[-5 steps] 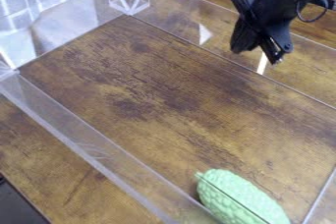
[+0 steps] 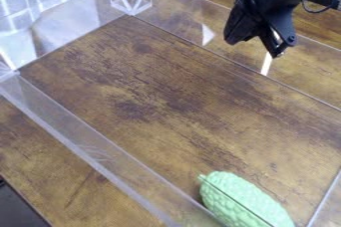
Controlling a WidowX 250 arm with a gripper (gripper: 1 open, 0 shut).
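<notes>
A black robot gripper (image 2: 258, 38) hangs at the upper right, above the far side of the clear-walled enclosure; nothing shows between its fingers, though whether they are open or shut is hard to make out. A pale green, bumpy, elongated object, like a bitter melon (image 2: 242, 200), lies on the wooden floor at the near right corner, well away from the gripper.
Transparent walls (image 2: 80, 135) bound the wooden floor (image 2: 147, 102), whose middle and left are bare. A white gridded cloth or curtain (image 2: 40, 2) stands beyond the far left.
The gripper has shifted slightly up and to the left over the last second. The green object has not moved.
</notes>
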